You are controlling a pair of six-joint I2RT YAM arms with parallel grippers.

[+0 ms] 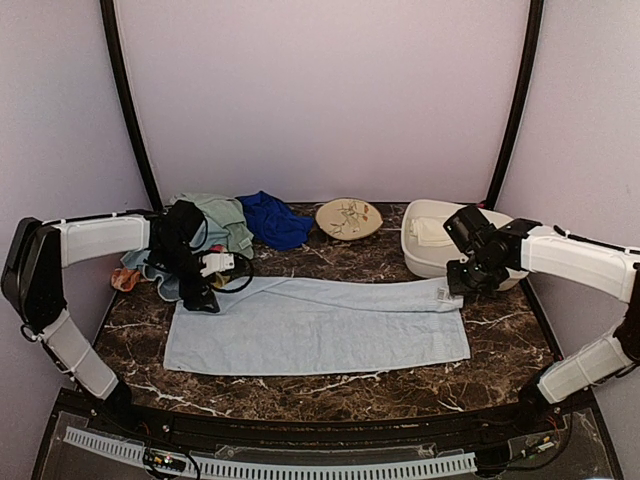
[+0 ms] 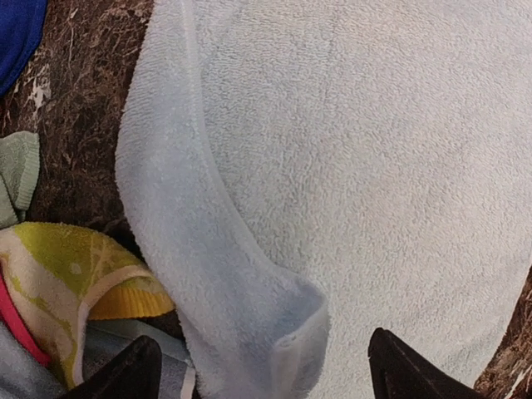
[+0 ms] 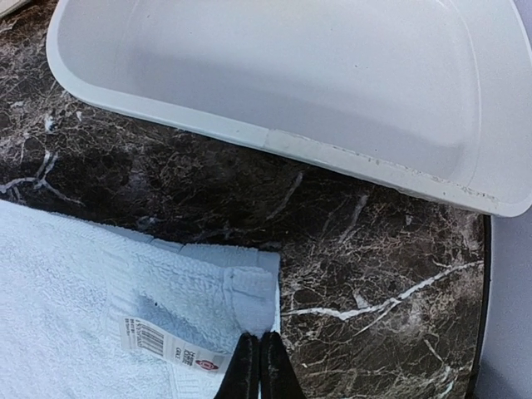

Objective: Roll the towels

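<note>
A light blue towel [image 1: 315,340] lies spread on the dark marble table, its back edge folded over in a long band. My left gripper is open above the back left corner of the fold, with nothing held between its fingers. At the back right corner my right gripper is shut on the folded towel edge, beside a white label [image 3: 174,349].
A white bin [image 1: 430,265] with a pale cloth stands back right. A beige oval object [image 1: 348,218] sits at the back middle; green [image 1: 220,210], blue [image 1: 275,222] and orange cloths are heaped back left. The front table strip is clear.
</note>
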